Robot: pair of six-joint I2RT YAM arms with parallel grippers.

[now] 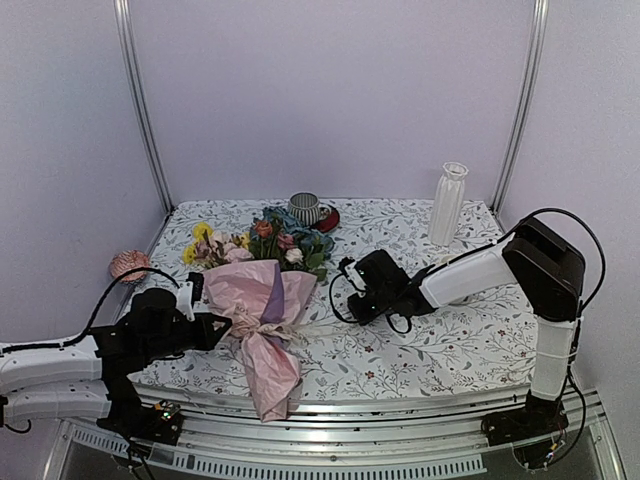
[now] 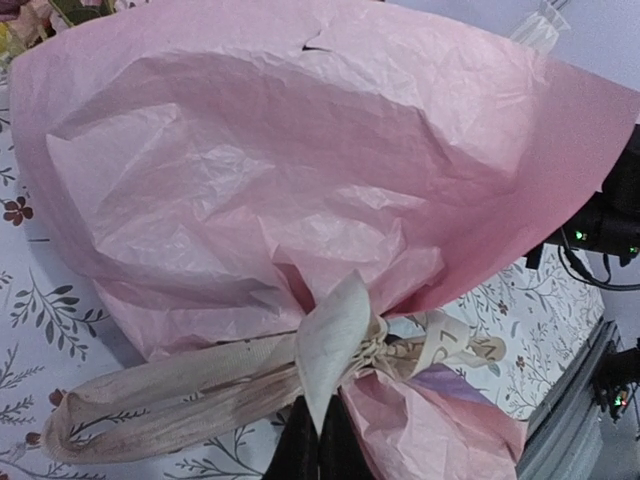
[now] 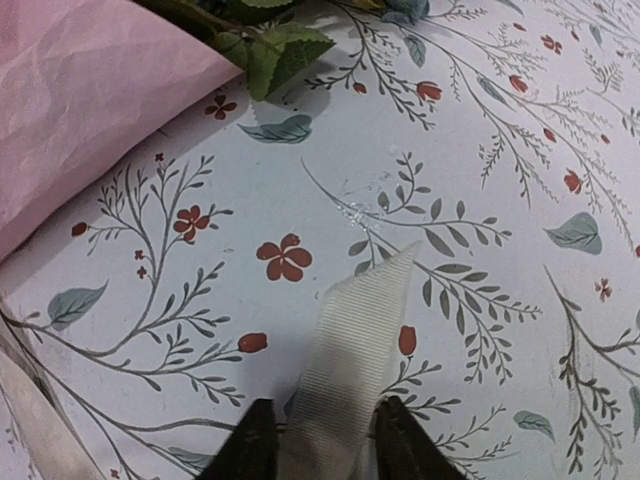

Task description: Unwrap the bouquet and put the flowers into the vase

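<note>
The bouquet [image 1: 268, 240] of mixed flowers lies in pink wrapping [image 1: 265, 370], tied with cream ribbon [image 2: 180, 380], left of the table's middle. My left gripper is shut at the knot with a pale ribbon strip between or over its fingertips; which is unclear. My right gripper is low over the table, right of the wrapping, part open around a loose ribbon end [image 3: 350, 340]; whether it grips it cannot be told. The tall white vase [image 1: 447, 205] stands upright at the back right.
A striped cup [image 1: 305, 208] on a red saucer sits at the back. A round pink object [image 1: 130, 264] is at the left edge. A pale cup is mostly hidden behind the right arm. The front right of the table is clear.
</note>
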